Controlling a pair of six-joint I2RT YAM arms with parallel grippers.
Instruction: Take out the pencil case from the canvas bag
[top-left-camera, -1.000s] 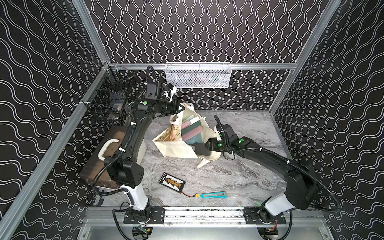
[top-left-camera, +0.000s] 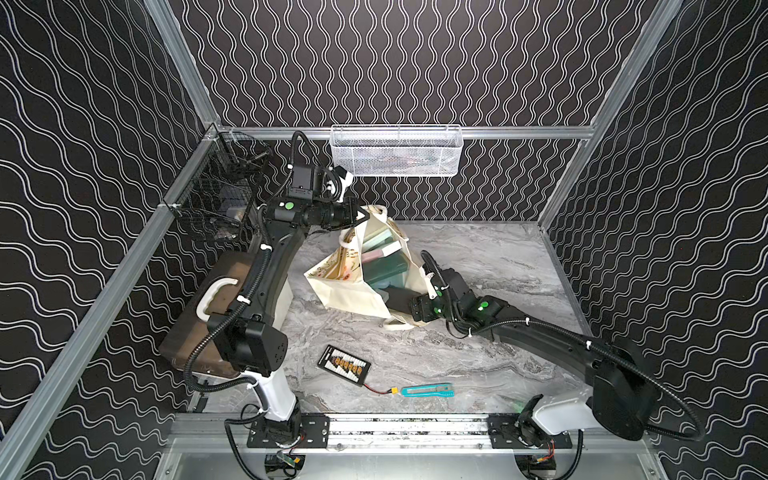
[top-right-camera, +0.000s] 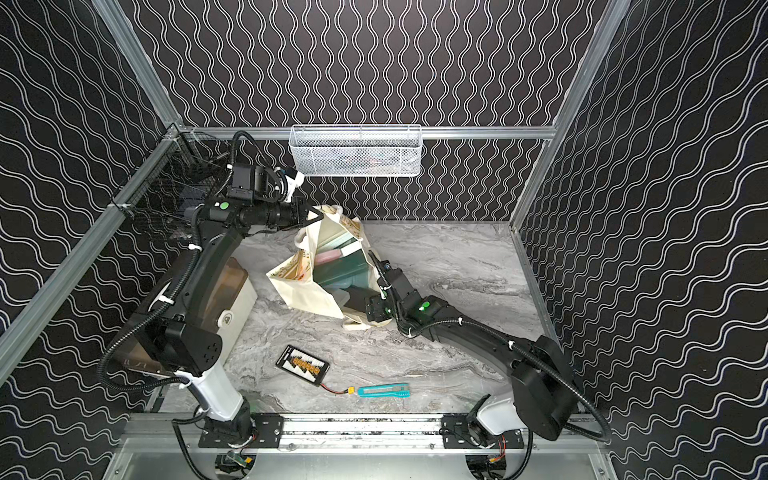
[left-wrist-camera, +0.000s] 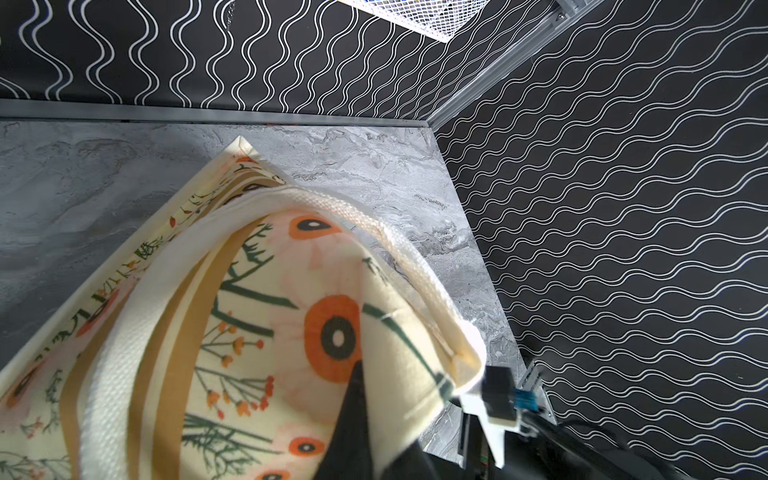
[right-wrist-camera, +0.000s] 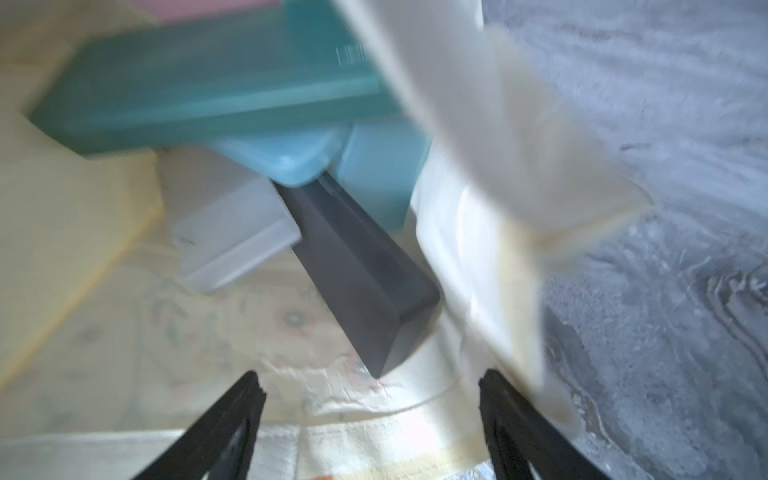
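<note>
The cream canvas bag (top-left-camera: 348, 297) lies tilted on the table with its mouth open, and its flowered side (left-wrist-camera: 332, 340) fills much of the left wrist view. My left gripper (top-left-camera: 361, 216) is shut on the bag's upper rim, cloth running between its fingers. My right gripper stands open at the mouth's near right side, nothing held. Beyond its fingertips lie a dark grey oblong box (right-wrist-camera: 360, 280), a grey-white box (right-wrist-camera: 228, 220), a light blue item (right-wrist-camera: 384, 172) and a dark green box (right-wrist-camera: 216, 80). Which is the pencil case I cannot tell.
A brown-lidded case (top-left-camera: 216, 308) stands at the left. A black board (top-left-camera: 344, 364) and a teal cutter (top-left-camera: 426, 390) lie in front of the bag. A white mesh basket (top-left-camera: 396, 152) hangs on the back wall. The right-hand table is clear.
Inside the bag, the green box now covers where the pink item showed a second ago. The right gripper has shifted slightly down the view and the bag's near rim has moved. The left arm stays put.
</note>
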